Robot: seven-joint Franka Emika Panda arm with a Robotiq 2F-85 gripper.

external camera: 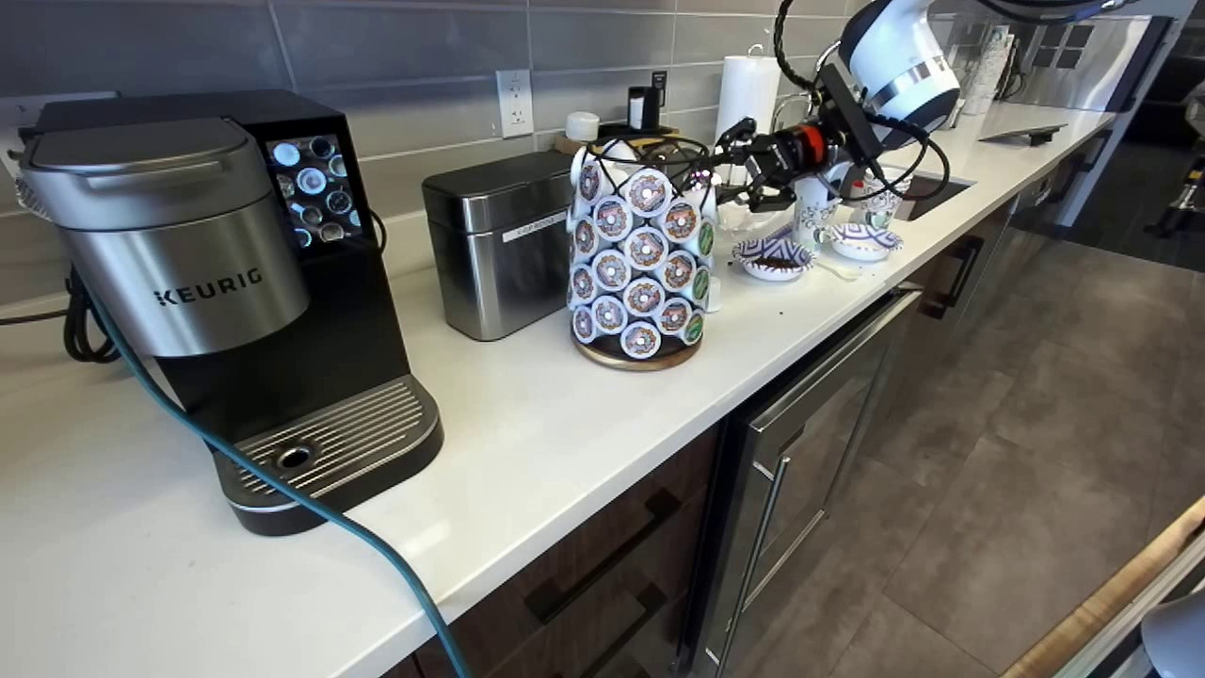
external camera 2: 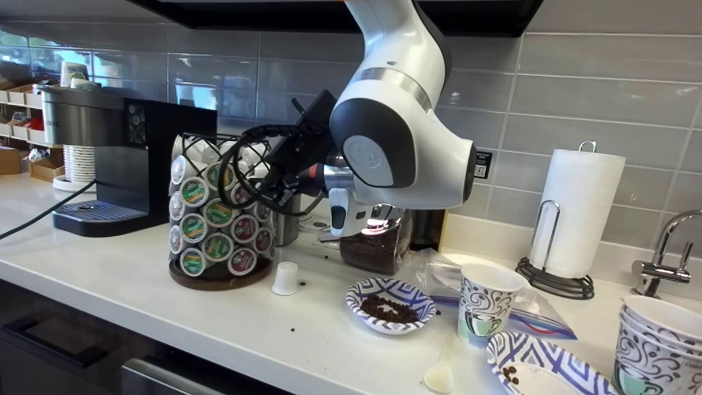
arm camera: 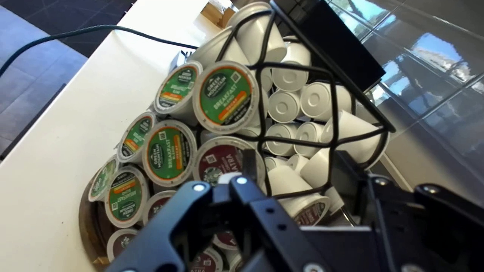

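Note:
The pod carousel (external camera: 638, 360), a black wire rack on a round wooden base, is filled with coffee pods and stands on the counter. My gripper is at the carousel's upper rim with its fingers apart. In the wrist view, one finger (arm camera: 249, 164) overlaps a dark red pod (arm camera: 217, 156) on the rack's outer side. The other finger (arm camera: 347, 170) lies across the wire at the rack's open top. A tilted pod (arm camera: 313, 212) shows beyond the gap; contact with it cannot be made out. Green pods (external camera 2: 218, 213) face exterior view 2.
A Keurig machine (external camera: 192, 249) and a steel box (external camera: 497, 266) stand along the counter. Near the carousel are a loose white pod (external camera 2: 286, 278), a bowl of dark coffee beans (external camera 2: 389, 328), a paper cup (external camera 2: 483, 303) and a spoon (external camera 2: 439, 378). Bare counter (external camera: 497, 418) lies before the box.

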